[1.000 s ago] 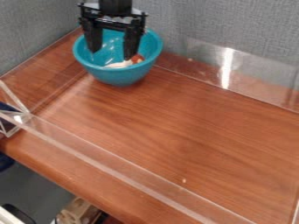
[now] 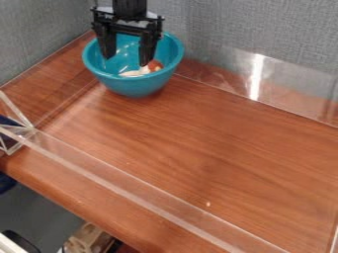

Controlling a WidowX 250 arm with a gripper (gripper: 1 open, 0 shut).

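Observation:
My black gripper point(image 2: 126, 42) hangs over a turquoise bowl point(image 2: 132, 85) at the back left of the table, its two fingers spread open and reaching down to about rim height. Inside the bowl lie small pale and orange-red items point(image 2: 146, 69), partly hidden by the gripper and the bowl wall; what they are is too small to tell.
The wooden table point(image 2: 205, 158) is mostly bare to the right and front. Clear panels run along its edges. Grey padded walls stand behind. A wire-like white frame with a dark object is at the left edge.
The gripper has shifted very slightly over the bowl and stays open. The bowl and its contents look unchanged.

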